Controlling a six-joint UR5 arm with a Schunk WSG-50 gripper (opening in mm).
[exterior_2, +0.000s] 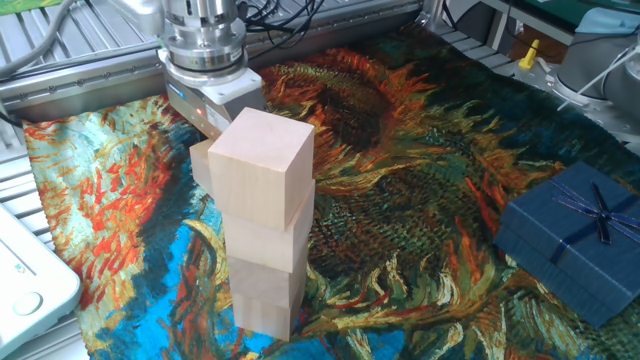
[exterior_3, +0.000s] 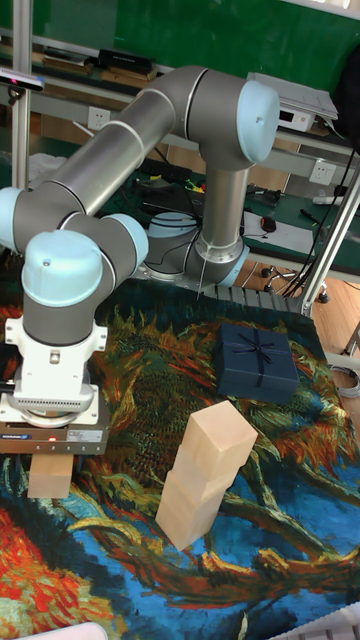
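Observation:
A tower of several pale wooden blocks (exterior_2: 262, 190) stands on the painted cloth in exterior view 2, its blocks slightly offset. The same tower (exterior_3: 202, 480) appears right of the arm in exterior view 3. Another wooden block (exterior_3: 50, 477) sits directly below my gripper (exterior_3: 53, 448), apart from the tower. In exterior view 2 only a side of this separate block (exterior_2: 202, 166) shows, as the tower covers the rest. My gripper's body (exterior_2: 200, 108) is behind the tower there. Its fingertips are hidden in both views, so whether it grips the block cannot be told.
A dark blue gift box (exterior_2: 578, 240) with a ribbon rests on the cloth, on the far side of the tower from my gripper. A white device (exterior_2: 30, 275) lies at the left edge. Between tower and box the cloth (exterior_2: 400, 235) is clear.

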